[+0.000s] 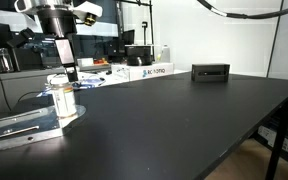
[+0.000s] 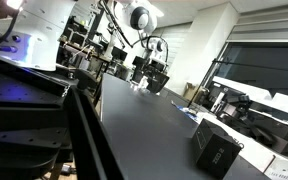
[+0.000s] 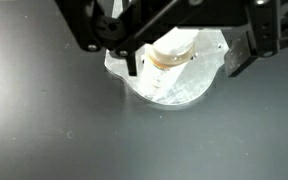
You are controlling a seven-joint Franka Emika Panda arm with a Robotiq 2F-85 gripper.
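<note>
A pale jar with tan bands [image 1: 63, 99] stands upright on a flat metal plate [image 1: 19, 132] at the near left of the black table. Directly over the jar's top is my gripper [image 1: 65, 73], fingers pointing down. In the wrist view, the jar [image 3: 168, 58] shows between the two dark fingers, nearer the left one, with a gap to the right finger [image 3: 236, 58]. The fingers are apart, and I see no firm hold on the jar. The gripper's body hides part of the jar's upper end in that view.
A black box [image 1: 210, 72] sits far along the table, close to the camera in the second exterior view [image 2: 217, 148]. A white printed carton [image 1: 150, 71] and a bottle [image 1: 165, 54] stand behind the table. The table's middle [image 1: 174, 110] is clear.
</note>
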